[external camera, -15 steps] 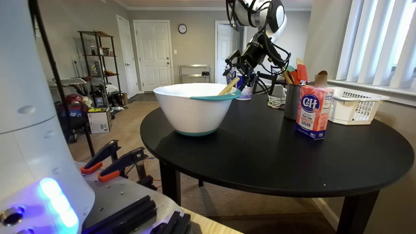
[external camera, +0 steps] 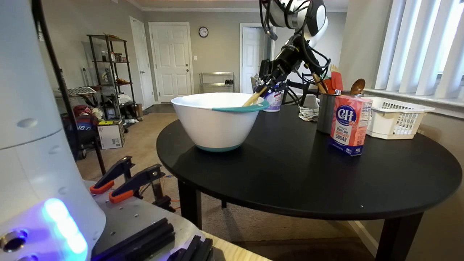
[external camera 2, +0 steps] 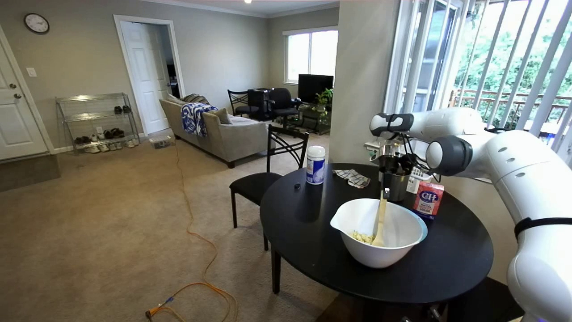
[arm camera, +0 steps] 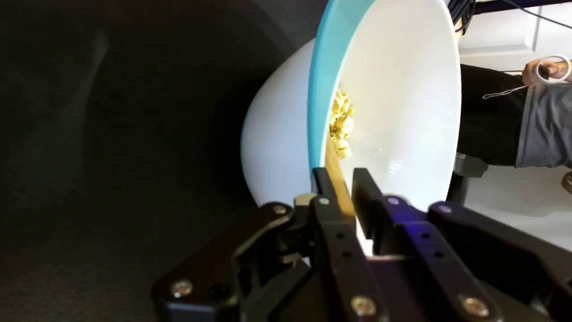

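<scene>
A white mixing bowl (external camera 2: 359, 251) with a teal rim stands on the black round table. A wooden spoon (external camera 2: 381, 217) leans inside it, its head among pale yellow pieces (external camera 2: 363, 238) at the bottom and its handle over the rim. My gripper is at the handle end, beside the teal rim (arm camera: 323, 80). In the wrist view the wooden handle (arm camera: 338, 180) runs between the two black fingers. The fingers stand part open, and a gap shows between the handle and the right finger.
A pink sugar carton (external camera: 350, 124), a metal utensil holder (external camera: 325, 114) and a white basket (external camera: 393, 119) stand on the table's right. A wipes canister (external camera 2: 316, 165) and a cloth (external camera 2: 352, 177) lie toward the back. The near tabletop (external camera: 278, 174) is clear.
My gripper has come toward the spoon handle and its fingers have drawn closer together around it. The bowl and spoon look unmoved.
</scene>
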